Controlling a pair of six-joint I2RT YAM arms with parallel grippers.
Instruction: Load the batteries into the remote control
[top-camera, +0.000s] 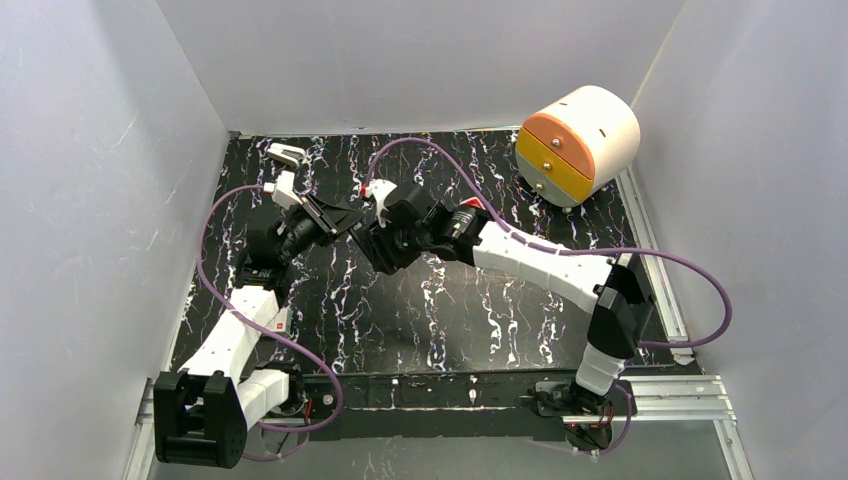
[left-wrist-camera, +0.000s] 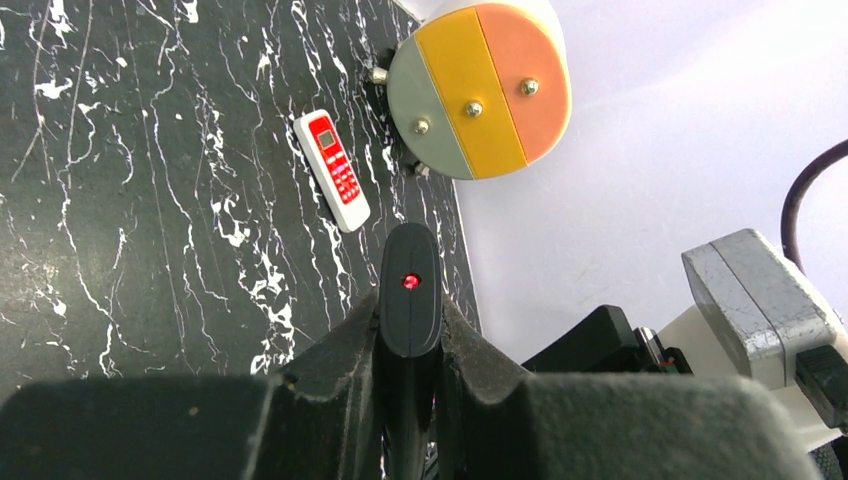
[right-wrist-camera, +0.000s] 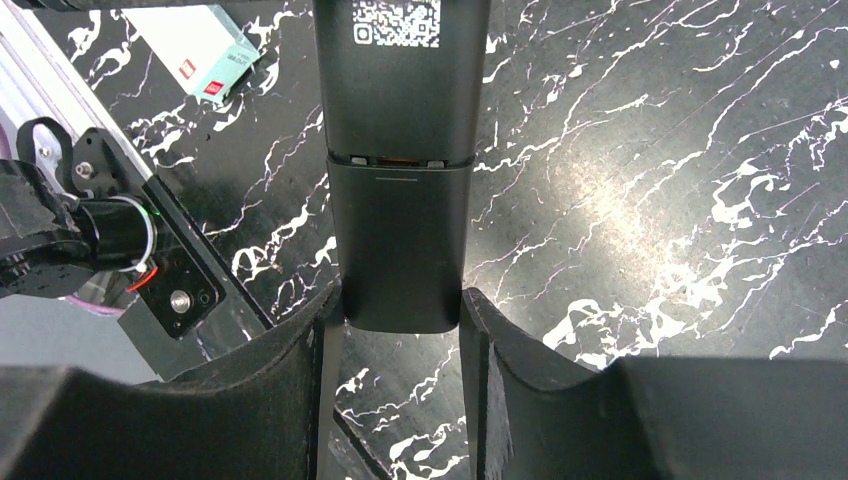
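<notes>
A black remote control (right-wrist-camera: 398, 100) is held in the air between both arms, back upward in the right wrist view, with a slight gap above its battery cover (right-wrist-camera: 400, 240). My right gripper is shut on the cover end. My left gripper is shut on the other end, which shows a small red light in the left wrist view. No batteries can be made out; a small white box (right-wrist-camera: 200, 55) with red marks lies on the table at the left.
A white remote (left-wrist-camera: 331, 170) with red face lies near a drawer cabinet (left-wrist-camera: 470, 90) with orange, yellow and green fronts at the back right. The front middle of the marble table (top-camera: 470, 330) is clear.
</notes>
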